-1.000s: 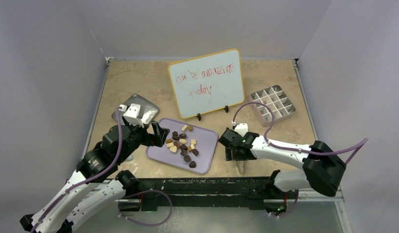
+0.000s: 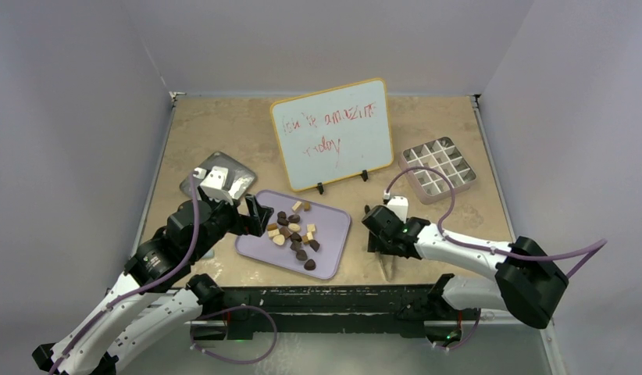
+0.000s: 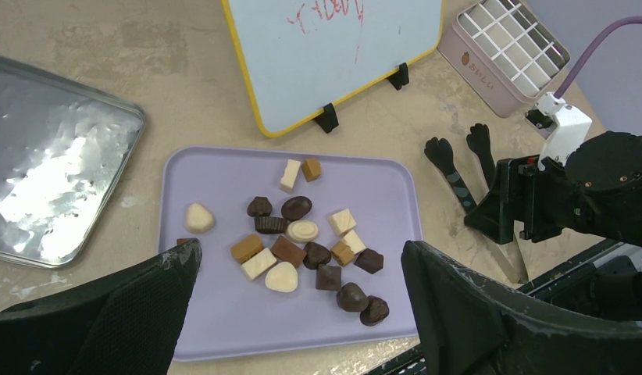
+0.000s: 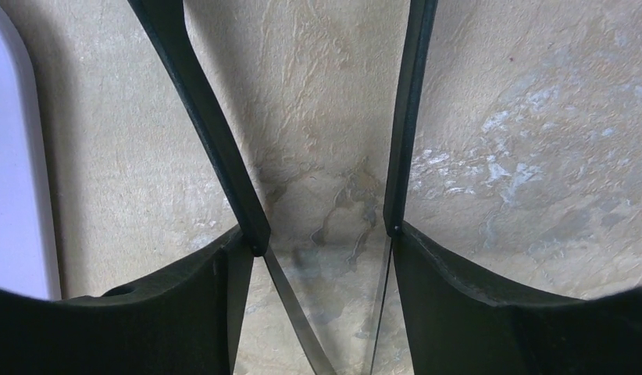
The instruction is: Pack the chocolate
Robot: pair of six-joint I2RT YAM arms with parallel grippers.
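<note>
Assorted chocolates (image 3: 282, 276) lie on a lavender tray (image 2: 333, 242) in the middle. My left gripper (image 2: 262, 216) stands open above its left side, nothing between its fingers. My right gripper is right of the tray, low over metal tongs with black handles, a finger at each arm of the tongs; the right wrist view shows the fingers part-way apart on them, though a firm hold is unclear. A pink box with a white divided grid (image 2: 437, 166) sits at the back right.
A whiteboard (image 2: 331, 133) on black feet stands behind the tray. A metal tray (image 3: 52, 180) lies at the left, partly behind the left arm. Bare table lies between the tray and the box.
The right arm and its gripper have shifted slightly to the right in the top view. The left arm, chocolates and box look unchanged.
</note>
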